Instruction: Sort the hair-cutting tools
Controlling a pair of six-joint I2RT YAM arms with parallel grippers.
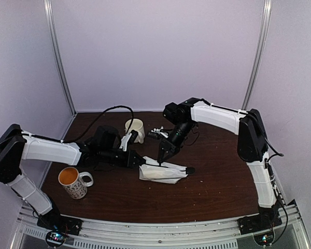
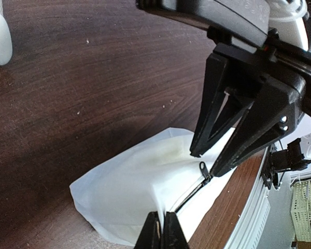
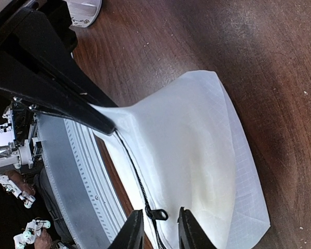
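A white zippered pouch (image 1: pixel 163 176) lies mid-table, its black zipper running along it. My left gripper is shut at one end of the pouch, pinching the white fabric by the zipper in the left wrist view. My right gripper is open low over the pouch, its fingertips either side of the zipper pull (image 3: pixel 156 213). In the left wrist view the pull sits just below the right gripper's fingers. No hair cutting tools can be made out.
A patterned mug (image 1: pixel 76 188) with orange interior stands front left, a cream mug (image 1: pixel 138 129) at the back centre. The table (image 1: pixel 223 192) is clear at front right.
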